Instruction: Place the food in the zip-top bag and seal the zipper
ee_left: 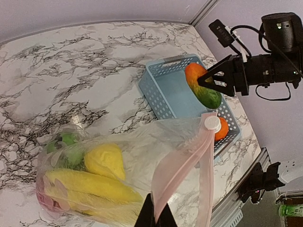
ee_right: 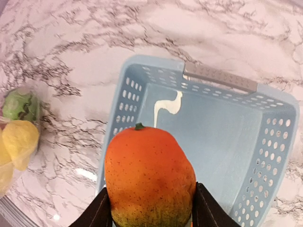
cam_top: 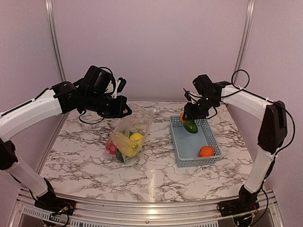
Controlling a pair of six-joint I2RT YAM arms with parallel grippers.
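An orange-and-green papaya-like fruit point(ee_right: 149, 175) hangs above the blue basket, my right gripper shut on it with one finger on either side. In the left wrist view this fruit point(ee_left: 203, 87) is tilted, orange end up and green end down. The clear zip top bag point(cam_top: 142, 120) stands left of the basket, its mouth spread. Inside the bag show yellow food point(ee_left: 104, 161), a green piece point(ee_left: 68, 149) and something pinkish low down. At the bag's pink zipper edge point(ee_left: 189, 156) my left gripper is shut on the bag.
The blue basket point(cam_top: 177, 150) stands right of the bag, with an orange fruit point(cam_top: 206, 151) in its near right corner. Bare marbled table point(cam_top: 158, 137) lies between bag and basket.
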